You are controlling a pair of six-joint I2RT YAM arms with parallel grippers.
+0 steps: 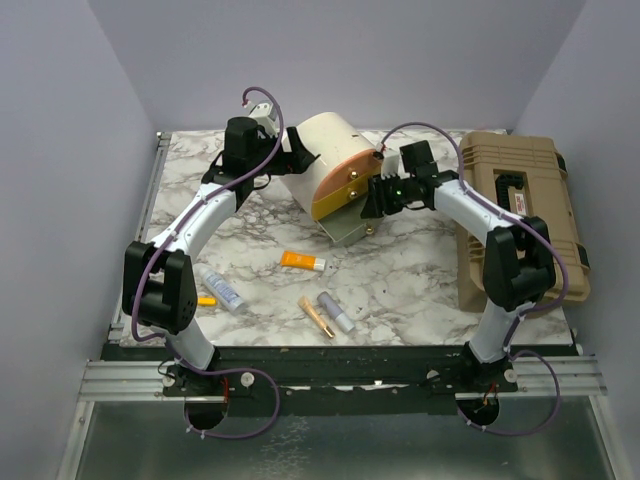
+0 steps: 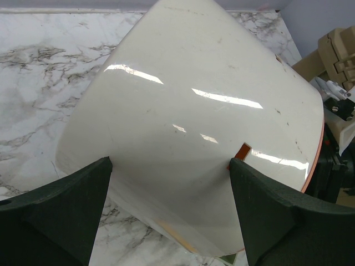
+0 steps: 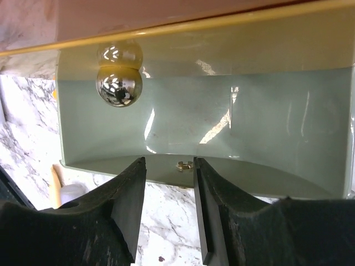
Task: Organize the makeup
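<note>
A white rounded makeup organizer stands at the back with a green drawer pulled out below a yellow one. My left gripper is open against the organizer's white shell. My right gripper is part open over the green drawer's front edge, nothing seen between its fingers; the drawer looks empty. On the marble lie an orange tube, a pale bottle, a beige tube, a grey tube and a small yellow item.
A tan hard case fills the right side of the table.
</note>
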